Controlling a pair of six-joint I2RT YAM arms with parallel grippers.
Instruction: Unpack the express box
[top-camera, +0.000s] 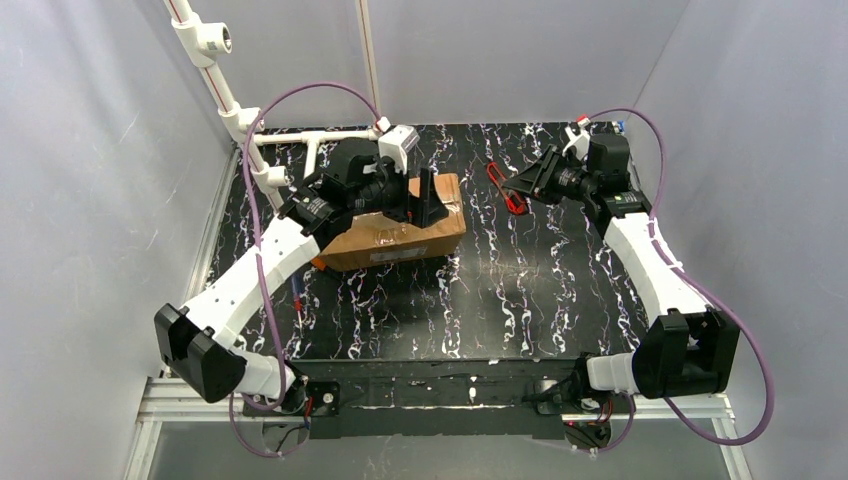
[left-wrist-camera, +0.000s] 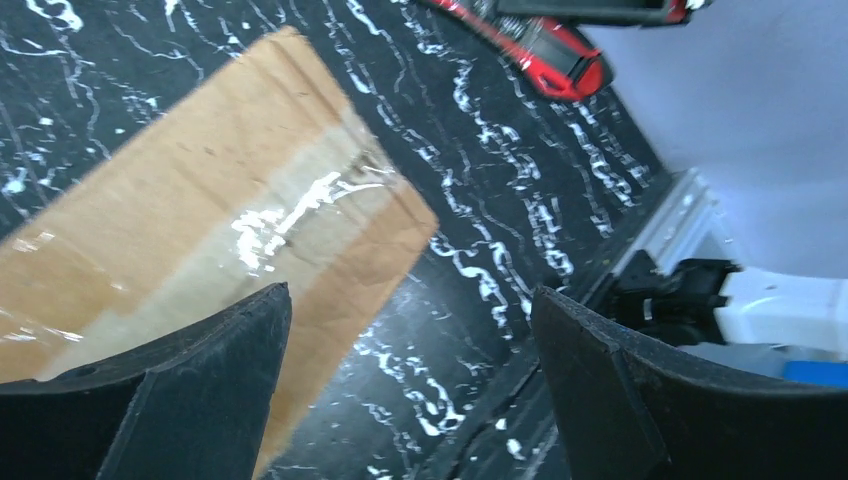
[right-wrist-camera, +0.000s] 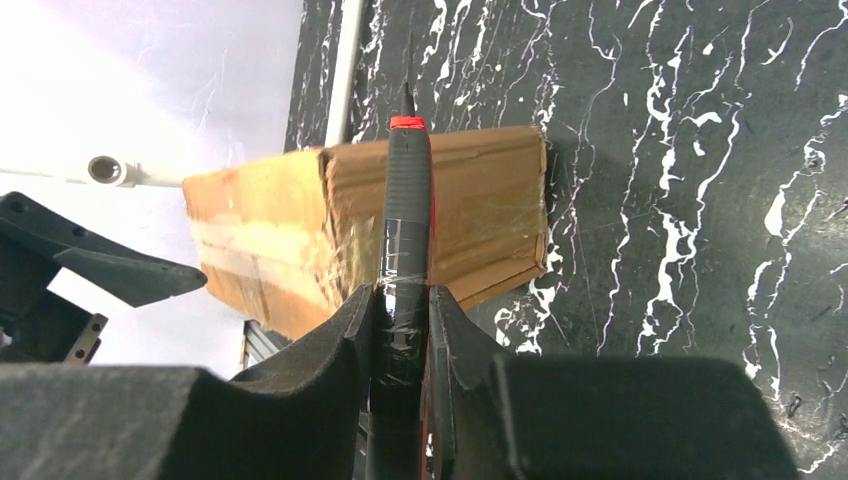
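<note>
The cardboard box (top-camera: 400, 245) with clear tape on its top (left-wrist-camera: 170, 190) lies on the black marble table, under and in front of my left gripper (top-camera: 420, 200), which hovers open above it with empty fingers. My right gripper (top-camera: 530, 185) is at the right of the box, shut on a red-and-black utility knife (right-wrist-camera: 405, 220), whose blade end points up and away in the right wrist view. The knife also shows at the top of the left wrist view. In the right wrist view the knife hides part of the box.
A white pipe frame (top-camera: 290, 138) stands behind and left of the box. A long tool with a red part (top-camera: 296, 300) lies at the table's left. The table's front and middle right are clear (top-camera: 540, 300). Grey walls enclose both sides.
</note>
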